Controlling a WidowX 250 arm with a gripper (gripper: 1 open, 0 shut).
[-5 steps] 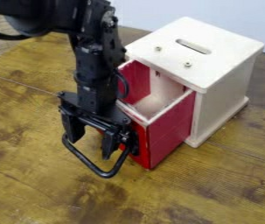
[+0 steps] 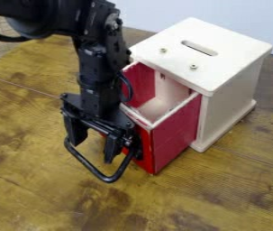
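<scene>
A white wooden box cabinet (image 2: 232, 68) with a slot in its top stands at the upper right. From its front a red drawer (image 2: 175, 135) with a white interior stands pulled out toward the lower left. My black gripper (image 2: 117, 153) is low at the drawer's front end, largely covering it. Its fingers are open, with nothing between them.
The wooden table (image 2: 42, 189) is clear on the left, at the front and at the right. The brown wooden table stretches behind the cabinet.
</scene>
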